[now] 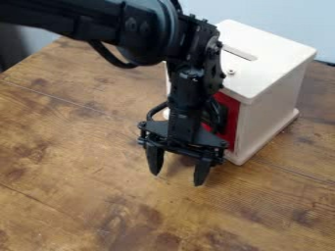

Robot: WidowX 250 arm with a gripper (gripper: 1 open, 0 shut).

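Note:
My black gripper [178, 169] hangs low over the wooden table, fingers pointing down and spread open, nothing between them. It stands in front of a pale wooden box [268, 93] with a slot in its top and a small knob. A red panel [228, 127] on the box's front face is partly hidden behind the wrist.
The wooden table [72, 186] is clear to the left and in the foreground. The box takes up the back right. A pale wall shows beyond the table's back edge at the top left.

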